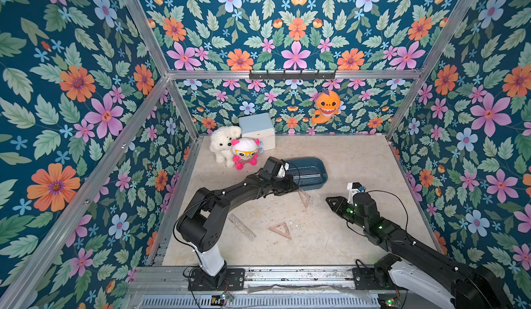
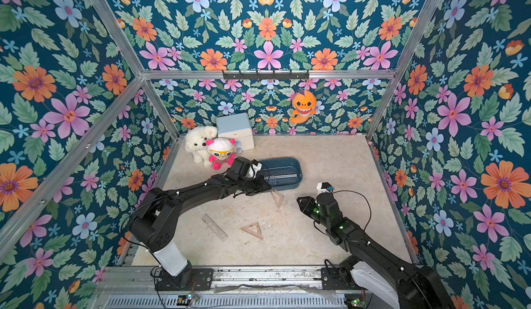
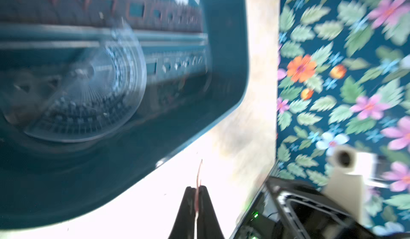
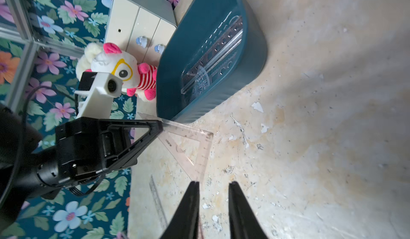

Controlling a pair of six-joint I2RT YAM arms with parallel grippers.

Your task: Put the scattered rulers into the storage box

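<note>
The blue storage box [image 1: 322, 170] holds several rulers and a clear protractor [image 3: 85, 89]. My left gripper is shut on a thin pinkish triangle ruler [image 4: 200, 147], which hangs beside the box's near wall. My right gripper stands open with nothing clearly between its fingers, to the right and front of the box. A second triangle ruler [image 1: 280, 230] and a long clear ruler [image 1: 241, 227] lie on the front left of the table.
Plush toys [image 2: 221, 154] and a white box with blue lid [image 2: 235, 123] sit at the back left. The table [image 2: 337, 159] is clear at the back right.
</note>
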